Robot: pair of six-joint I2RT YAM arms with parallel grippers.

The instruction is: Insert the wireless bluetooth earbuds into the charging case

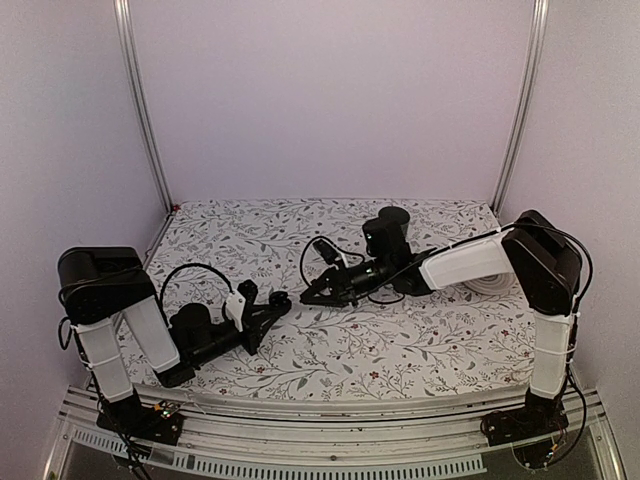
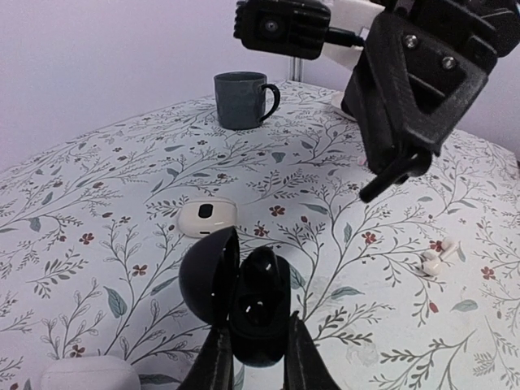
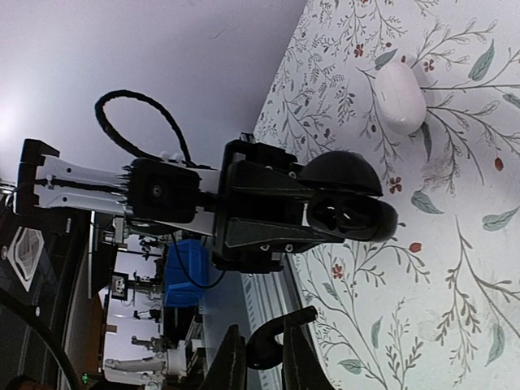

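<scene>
An open black charging case [image 2: 257,325] is held upright in my left gripper [image 1: 275,312], which is shut on it; its lid stands raised and the well shows in the left wrist and right wrist views. My right gripper [image 1: 312,296] is shut on a black earbud [image 3: 264,345], stem sticking out, just right of the case and a little apart from it. In the left wrist view the earbud is at the tip of the right gripper, upper right.
A white case [image 2: 207,218] and another white case [image 3: 400,97] lie on the floral table, with small white earbuds [image 2: 435,260] to the right. A dark mug [image 2: 240,101] and a pale plate [image 1: 488,285] stand farther back.
</scene>
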